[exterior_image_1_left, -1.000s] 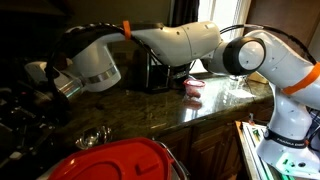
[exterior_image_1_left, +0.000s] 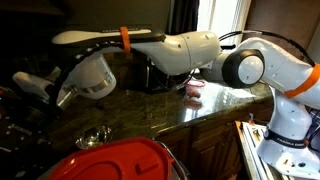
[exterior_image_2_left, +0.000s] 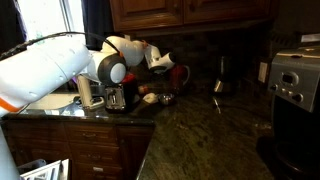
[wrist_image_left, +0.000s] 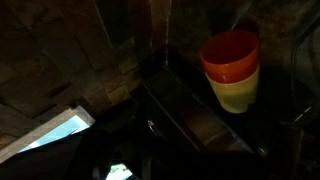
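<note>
In the wrist view a red-orange cup (wrist_image_left: 229, 52) sits in or on a pale yellow cup (wrist_image_left: 236, 92), right of centre. Dark shapes fill the lower part of that view, and I cannot make out my fingers or anything between them. My gripper (exterior_image_1_left: 28, 115) is a dark form at the left of exterior view 1, below the arm's white wrist (exterior_image_1_left: 92, 76). Exterior view 2 has the white wrist (exterior_image_2_left: 157, 58) at the back of the counter, the gripper itself being lost in shadow. Whether it touches the cups cannot be told.
A metal bowl (exterior_image_1_left: 94, 137) and a large red lid or tray (exterior_image_1_left: 118, 162) lie near the arm. Farther along the counter is a pink object (exterior_image_1_left: 194, 90). A dark appliance (exterior_image_2_left: 225, 88) stands near the back wall. The counter's middle (exterior_image_2_left: 205, 140) is clear.
The arm's white wrist has shifted slightly left and down in exterior view 1, with the dark gripper end also moving. The bowl, red lid and pink object have stayed in place.
</note>
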